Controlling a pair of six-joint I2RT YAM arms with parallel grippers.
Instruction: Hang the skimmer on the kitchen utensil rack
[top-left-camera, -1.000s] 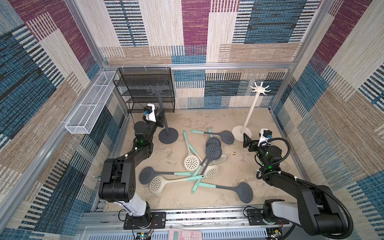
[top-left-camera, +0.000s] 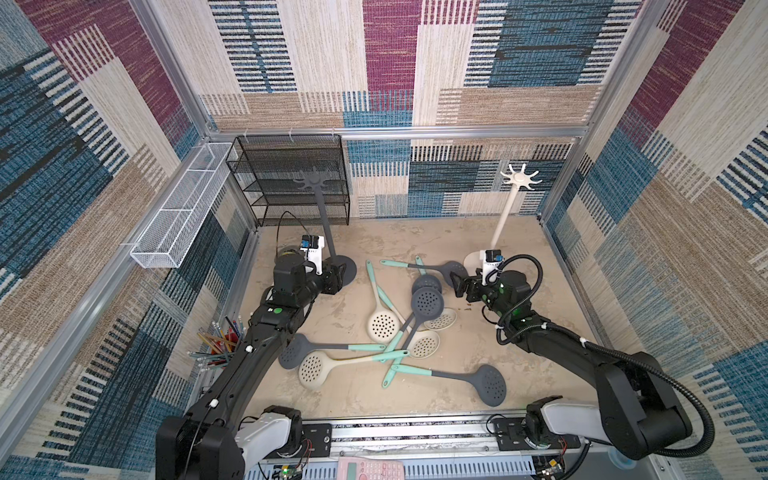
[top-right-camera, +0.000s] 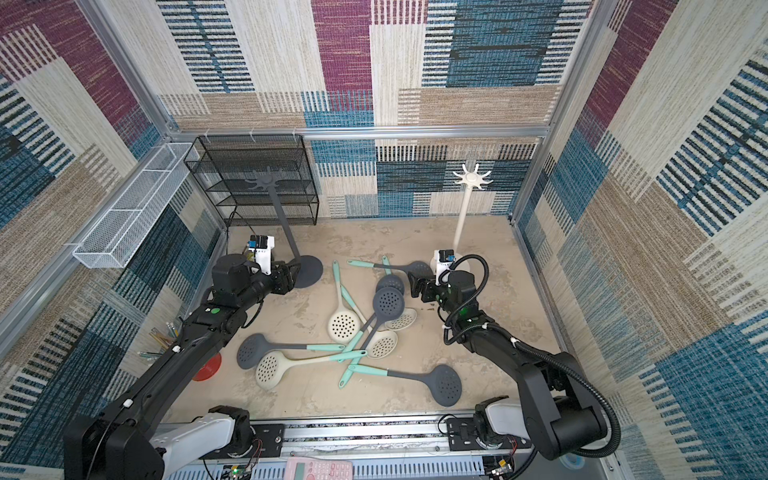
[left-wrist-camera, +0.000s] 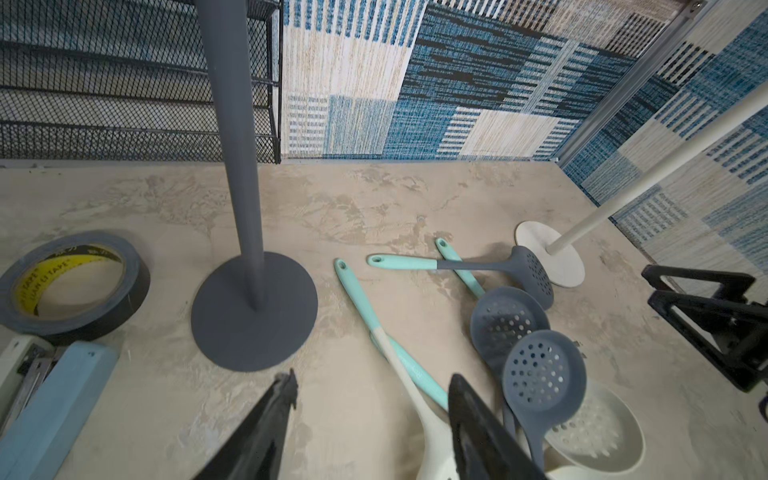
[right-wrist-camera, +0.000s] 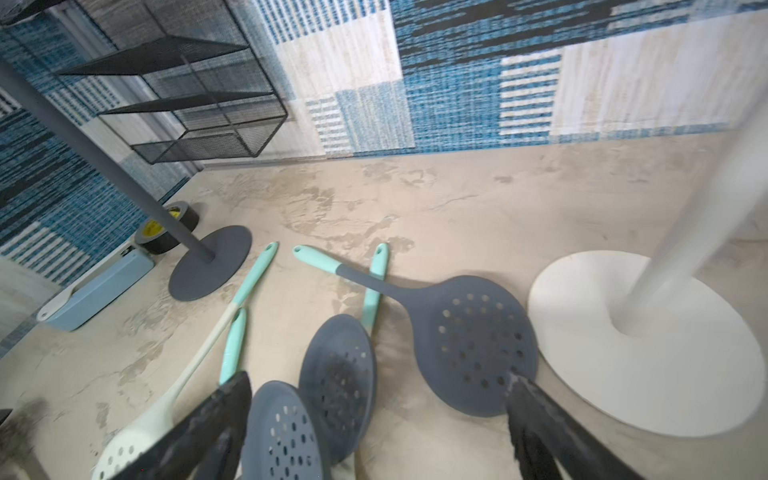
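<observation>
Several grey and cream skimmers with mint handles lie on the table. One flat grey skimmer (right-wrist-camera: 472, 336) rests beside the white rack's base (right-wrist-camera: 640, 344); other grey heads (left-wrist-camera: 545, 376) overlap mid-table, near a cream skimmer (top-left-camera: 383, 325). The grey rack (top-left-camera: 325, 216) stands at the back left, the white rack (top-left-camera: 505, 212) at the back right; both hook crowns are bare. My left gripper is open and empty, just in front of the grey rack's base. My right gripper is open above the table by the flat grey skimmer, with nothing between its fingers.
A black mesh shelf (top-left-camera: 289, 180) stands behind the grey rack. Tape (left-wrist-camera: 76, 284) and a blue box (left-wrist-camera: 56, 408) lie left of it. A white wire basket (top-left-camera: 182, 206) hangs on the left wall. Bare table shows between the two racks.
My left gripper has come forward and slightly right, away from the grey rack's pole. My right gripper has moved left toward the flat grey skimmer. The skimmers have stayed where they were.
</observation>
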